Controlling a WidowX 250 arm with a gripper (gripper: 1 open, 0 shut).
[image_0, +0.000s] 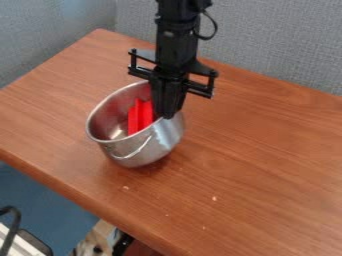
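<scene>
A shiny steel pot (127, 147) with a wire handle sits on the left part of the wooden table, holding red bar-shaped objects (134, 118). My black gripper (167, 106) reaches down over the pot's right side, its fingertips at or just inside the rim, close beside the red bars. Whether the fingers are open or shut on the rim is hard to tell.
The wooden table (267, 170) is clear to the right. Its front-left edge runs near the pot, with floor and some equipment below. Grey padded walls stand behind.
</scene>
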